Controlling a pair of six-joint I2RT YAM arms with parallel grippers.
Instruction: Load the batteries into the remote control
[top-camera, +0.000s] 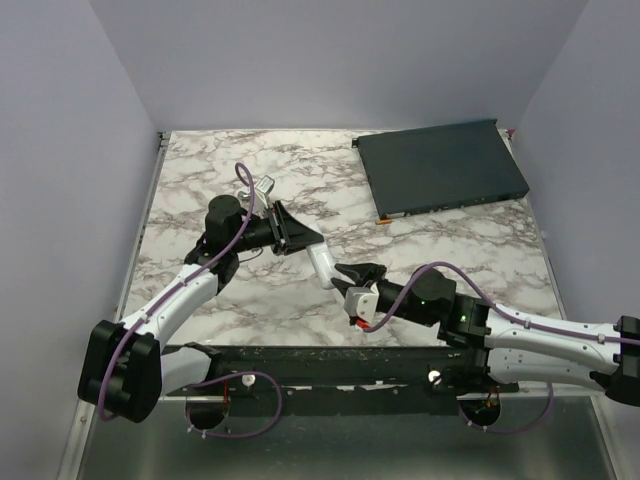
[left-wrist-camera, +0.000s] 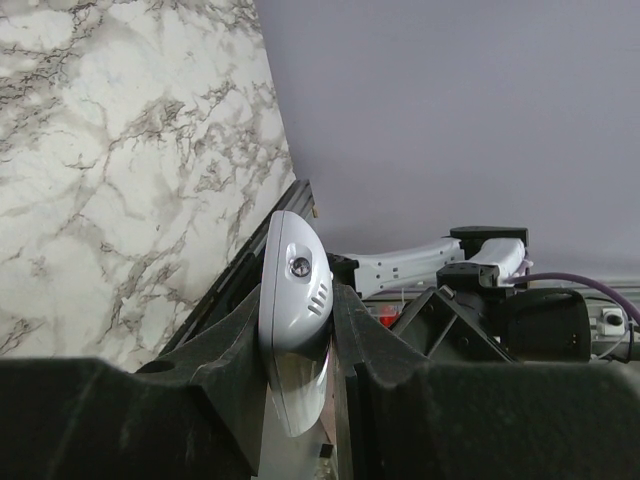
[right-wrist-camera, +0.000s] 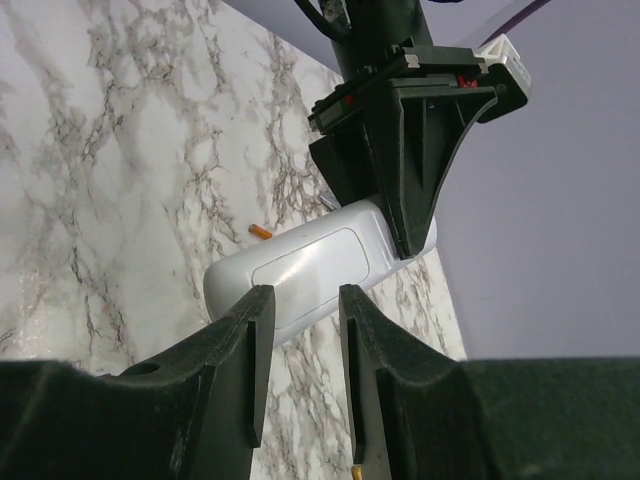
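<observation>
My left gripper (top-camera: 318, 238) is shut on the white remote control (top-camera: 322, 265), holding it above the table with one end toward the right arm. In the left wrist view, the end of the remote (left-wrist-camera: 298, 290) with a small round part stands upright between the fingers. My right gripper is right at the remote's free end. Its fingertips are apart in the right wrist view and overlap the remote's smooth, outlined face (right-wrist-camera: 325, 268); whether they grip it is unclear. A small orange piece (right-wrist-camera: 260, 231) on the table may be a battery.
A flat dark panel (top-camera: 440, 165) lies at the back right, with an orange piece (top-camera: 384, 221) by its near corner. Marble table surface (top-camera: 270, 310) is clear in front of the remote and behind it. Walls close in the sides and back.
</observation>
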